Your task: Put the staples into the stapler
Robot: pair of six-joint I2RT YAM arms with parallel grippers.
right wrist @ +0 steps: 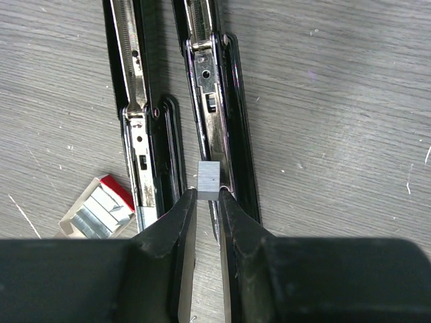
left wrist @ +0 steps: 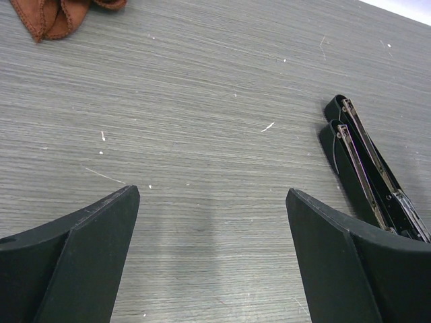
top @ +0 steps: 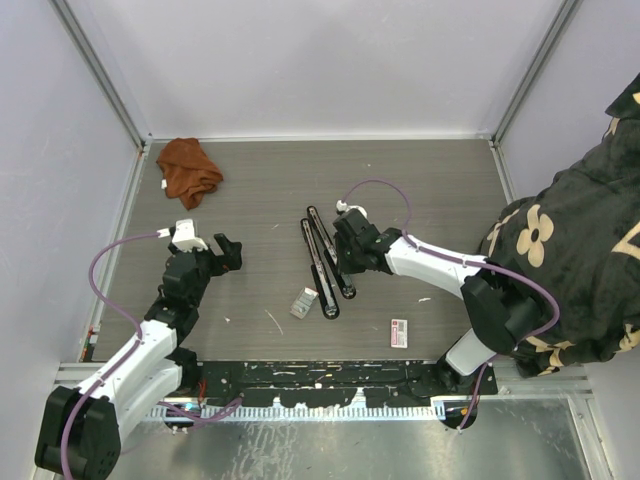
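Two black staplers lie opened out side by side on the table, the left one and the right one, metal tracks facing up. A short grey strip of staples is pinched at the tips of my right gripper, which is shut on it. From the right wrist camera the strip overlaps the right stapler's track near its lower end; whether they touch I cannot tell. My left gripper stands open and empty, well left of the staplers in the top view.
An open staple box with staples inside lies beside the left stapler. Another small box sits nearer the front right. A brown cloth is at the back left, and a dark flowered fabric covers the right side.
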